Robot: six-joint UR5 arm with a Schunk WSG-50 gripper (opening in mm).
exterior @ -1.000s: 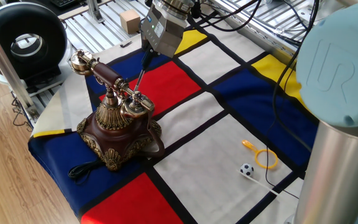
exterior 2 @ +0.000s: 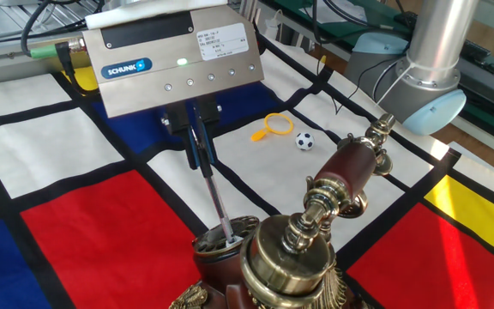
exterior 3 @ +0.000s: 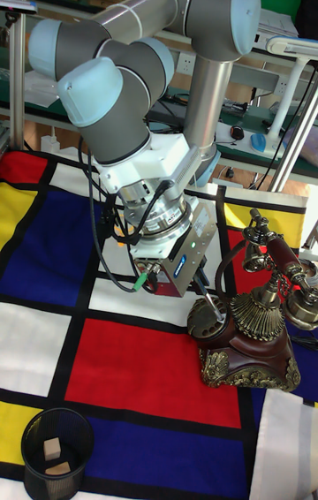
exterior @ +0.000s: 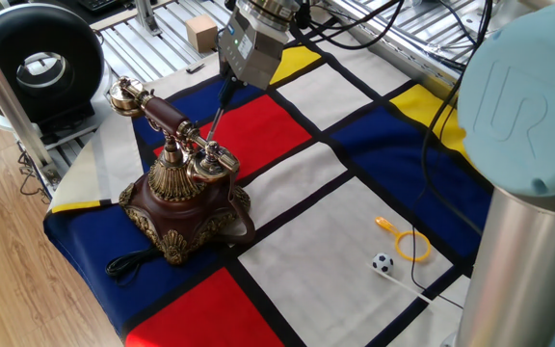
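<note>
An antique-style telephone in dark red-brown and brass (exterior: 176,198) stands on the patterned cloth, its handset (exterior 2: 347,176) lying across the cradle on top. My gripper (exterior 2: 201,166) is above the phone's rotary dial (exterior 2: 221,240), its narrow black fingers close together around a thin metallic rod (exterior 2: 219,204). Slanting downward, the rod ends at the dial face; whether its tip sits in a finger hole is too small to tell. From the opposite side, exterior view 3 shows the rod (exterior 3: 215,306) over the dial (exterior 3: 203,317). In exterior view 1 the handset's end hides the dial.
A toy football (exterior: 383,263) and a yellow ring with a handle (exterior: 411,245) lie on a white cloth panel. One black mesh basket (exterior 3: 56,453) holds small wooden blocks (exterior 3: 53,448). Cables hang beside the arm. Open cloth surrounds the phone on several sides.
</note>
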